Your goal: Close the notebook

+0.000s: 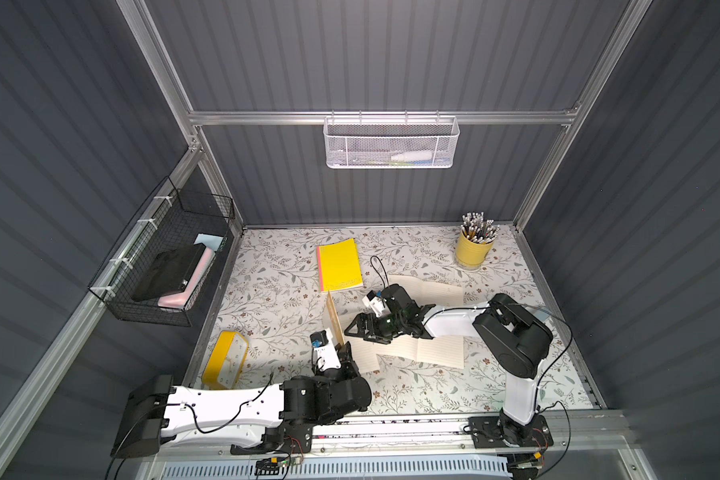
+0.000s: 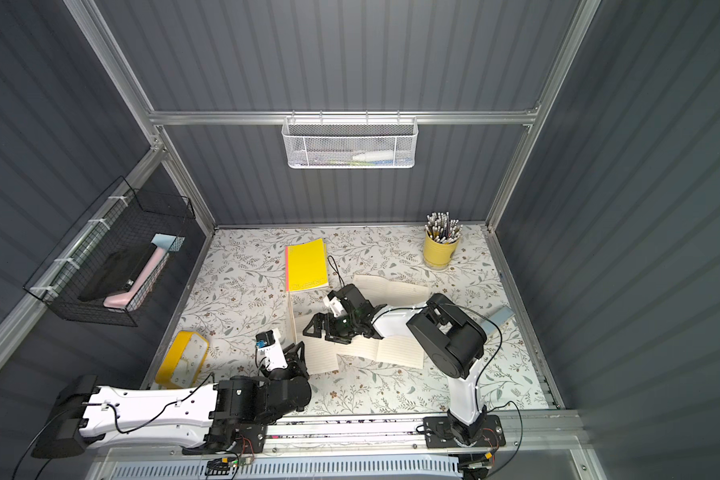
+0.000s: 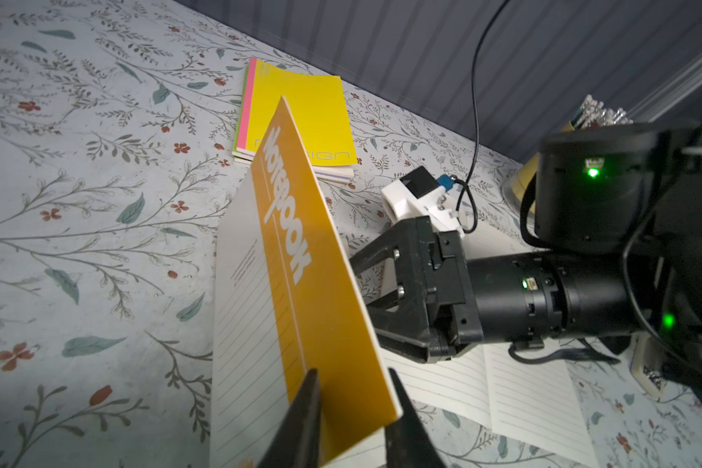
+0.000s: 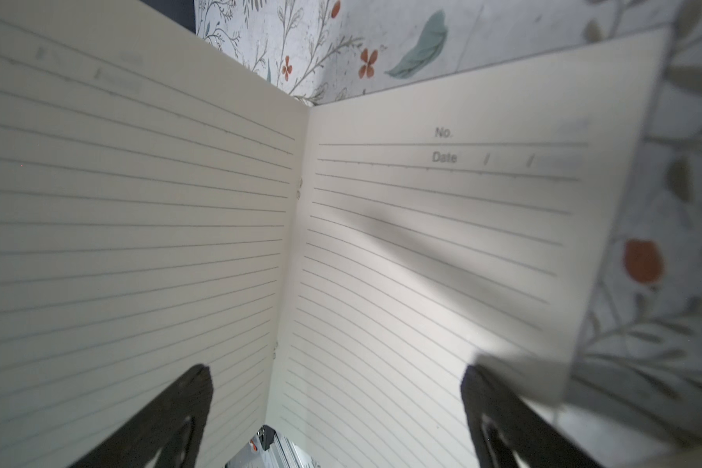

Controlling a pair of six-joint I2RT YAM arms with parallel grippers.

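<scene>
The notebook's orange cover (image 3: 319,273) stands steeply raised, with its own white, line-printed part at its left in the left wrist view. At its near lower corner my left gripper has blurred fingers apart on either side of the cover; they do not appear clamped on it. My right gripper is open, its dark fingers wide apart over a lined page (image 4: 436,257), while another page (image 4: 124,218) rises at the left. From above, the right gripper (image 1: 360,326) hovers just right of the raised cover (image 1: 333,316).
Another open notebook (image 1: 440,352) lies flat beneath the right arm. A yellow notebook (image 1: 340,264) lies behind, a pencil cup (image 1: 473,248) stands back right, and a yellow-and-white box (image 1: 225,360) sits at the left. Table left of the notebook has a yellow-and-white box on it.
</scene>
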